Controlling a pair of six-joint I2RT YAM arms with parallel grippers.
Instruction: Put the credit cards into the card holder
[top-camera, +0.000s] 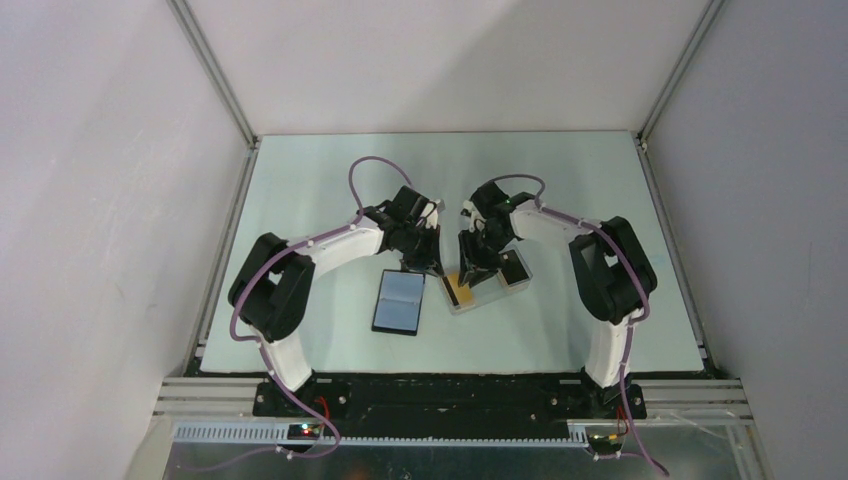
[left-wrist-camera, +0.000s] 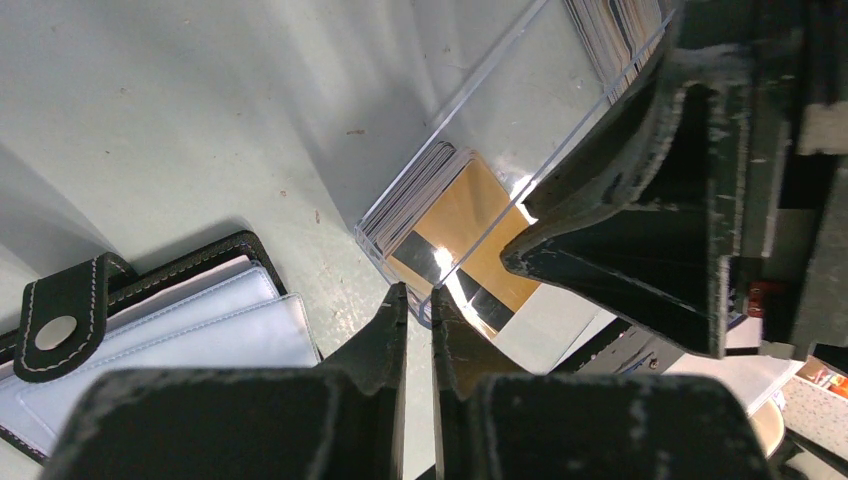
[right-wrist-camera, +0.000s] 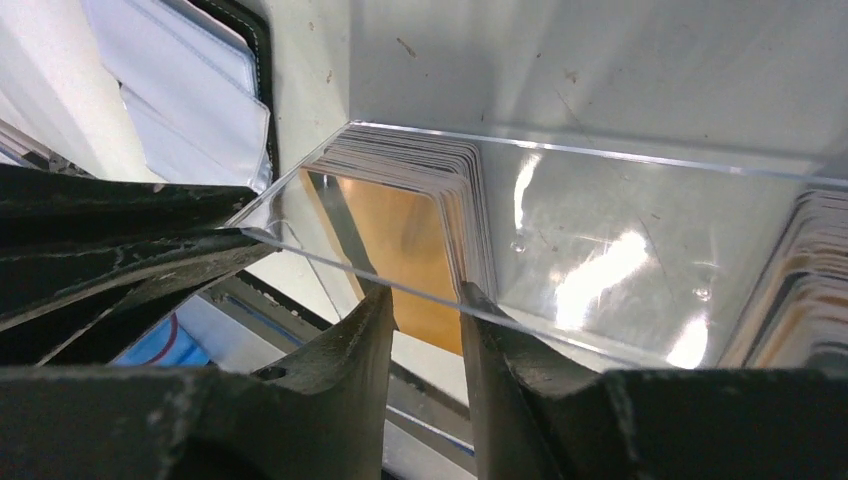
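Note:
In the top view the card holder (top-camera: 398, 302) lies open, dark-edged with pale pockets. To its right is a clear box (top-camera: 488, 295) with a stack of gold-faced cards (right-wrist-camera: 400, 230) standing at its left end. My left gripper is shut on the box's far-left corner wall. Above the gold stack, my right gripper is partly open, its fingertips apart around the top edge of the cards beside the clear rim. Nothing looks clamped between them.
A second stack of cards (right-wrist-camera: 800, 270) fills the other end of the box, with bare box floor between. Both grippers stand close together over the box. The table (top-camera: 300, 340) is clear on both sides.

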